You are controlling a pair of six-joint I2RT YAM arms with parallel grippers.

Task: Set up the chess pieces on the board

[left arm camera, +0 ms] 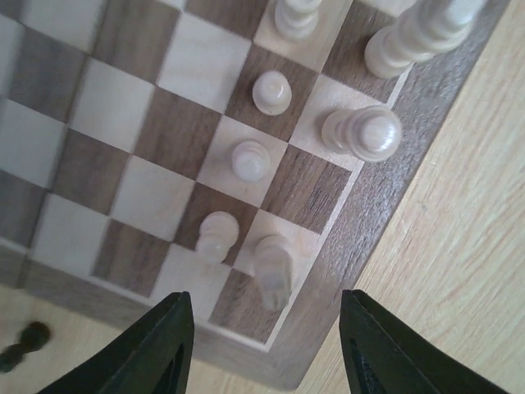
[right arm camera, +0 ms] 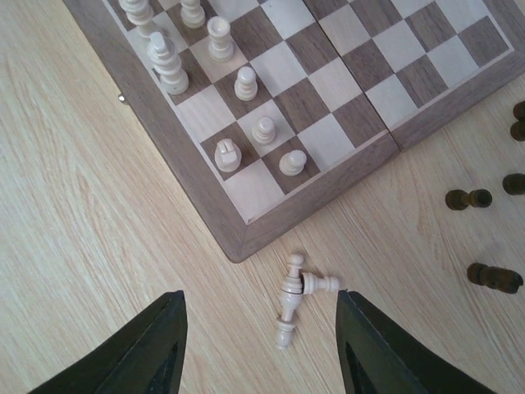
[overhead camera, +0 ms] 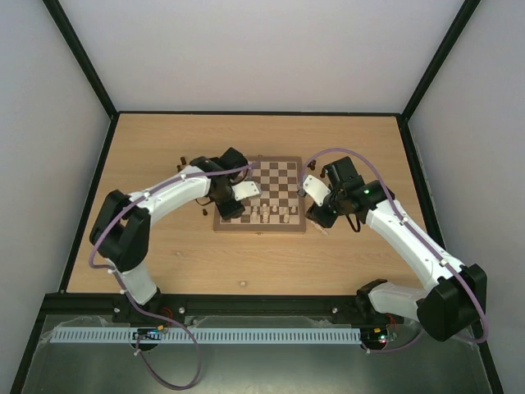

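In the left wrist view a pale bishop-like piece [left arm camera: 274, 271] stands on a light square near the corner of the chessboard [left arm camera: 328, 271]. My left gripper is open around and above it, its fingers clear on both sides. A pale pawn [left arm camera: 216, 236] is beside that piece, with further pale pieces up the rows. Beyond the board's other corner, my right gripper hangs open over the table. Between its fingers, lower down, three pale pieces lie on the wood: two end to end and a short pawn [right arm camera: 320, 283] touching them from the side.
Several dark pieces lie off the board, such as one dark piece [right arm camera: 495, 277] at the right wrist view's right edge. A pale rook-like piece [right arm camera: 228, 155] stands near the board's corner. The front of the table [overhead camera: 271, 267] is mostly clear.
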